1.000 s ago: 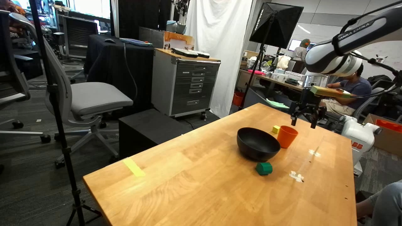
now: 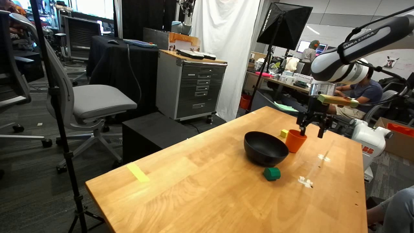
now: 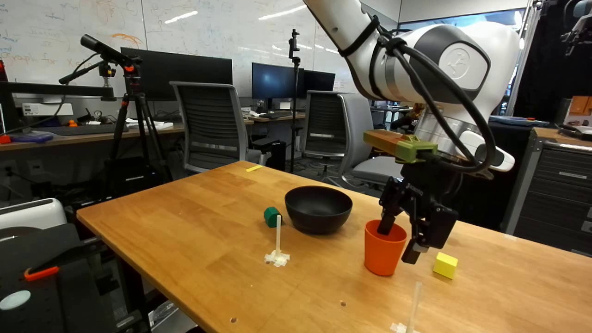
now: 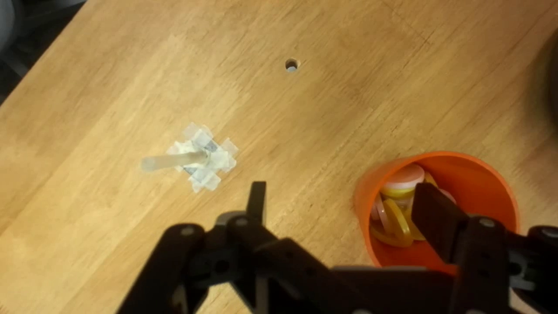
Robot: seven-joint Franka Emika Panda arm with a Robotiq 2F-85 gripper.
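Note:
An orange cup (image 3: 380, 260) stands upright on the wooden table. Inside it, the wrist view shows several yellow and pale pink discs (image 4: 398, 224). My gripper (image 3: 397, 242) is over the cup's rim, one finger reaching down inside and the other outside. A wide gap separates the fingers in the wrist view, so the gripper is open, with the cup's near wall (image 4: 366, 209) lying between them. Whether either finger touches the cup cannot be told. Part of the cup's inside is hidden behind the finger.
A black bowl (image 2: 265, 148) sits close to the cup, with a green block (image 2: 272, 173) beside it. On the cup's other side lies a yellow block (image 3: 445, 265). Thin upright sticks (image 3: 278, 236) are taped to the table. The table's far half from the arm is clear.
My gripper has come lower and shifted toward the cup. One finger, earlier above and beside the rim, is now inside the cup. The cup, bowl and blocks have not moved.

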